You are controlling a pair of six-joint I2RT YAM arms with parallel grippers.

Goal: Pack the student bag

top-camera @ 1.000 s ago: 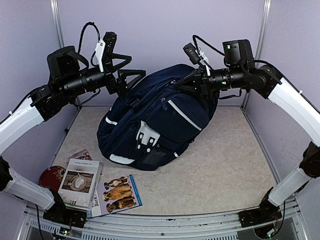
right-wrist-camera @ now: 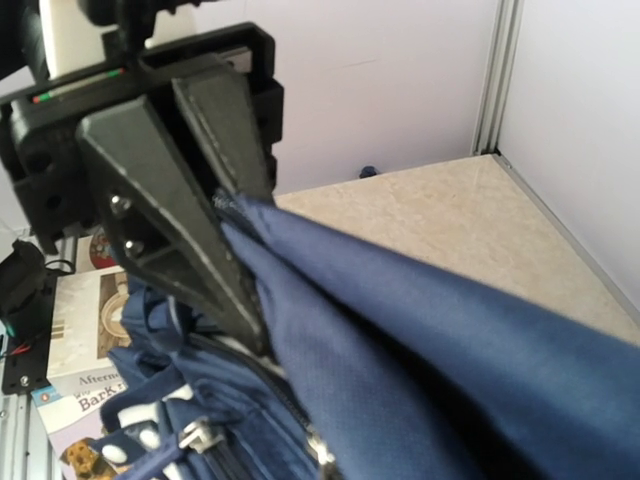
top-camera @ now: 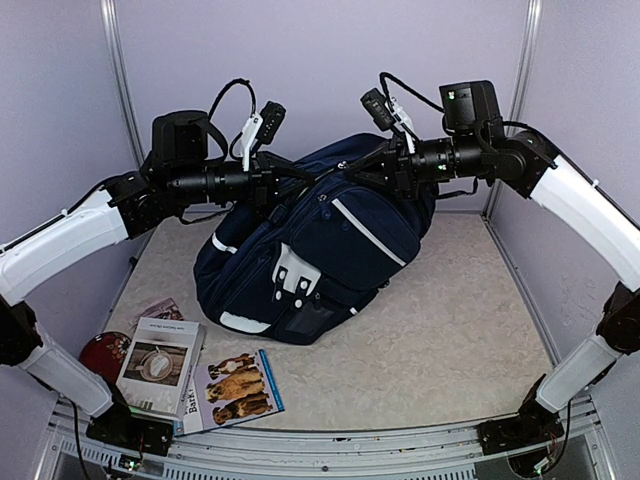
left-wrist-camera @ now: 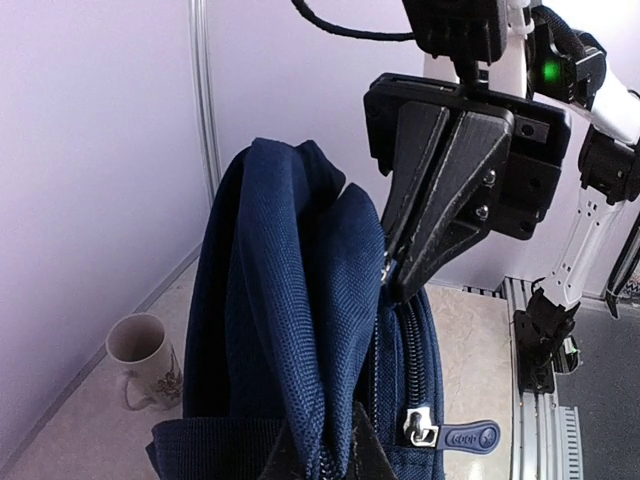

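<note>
A navy student bag (top-camera: 325, 245) with white trim leans tilted in the middle of the table. At its upper edge my left gripper (top-camera: 300, 183) is shut on a fold of fabric; in the left wrist view, the bunched navy cloth (left-wrist-camera: 310, 330) runs down between its fingers. Close by on the right, my right gripper (top-camera: 358, 175) is shut on the pull of the bag's main zipper, and another zipper pull (left-wrist-camera: 470, 437) hangs below it. From the right wrist view, cloth stretches across to the left gripper. The bag's inside is mostly hidden.
At the front left lie a book with a cup cover (top-camera: 158, 367), a dog book (top-camera: 237, 388) and a round red object (top-camera: 104, 355). Behind the bag stands a mug (left-wrist-camera: 145, 355). Bare table (top-camera: 460, 330) spreads across the right side.
My left gripper was open at the bag's upper left; it moved right and down to the upper edge and shut on the fabric. The right arm and the bag have barely moved.
</note>
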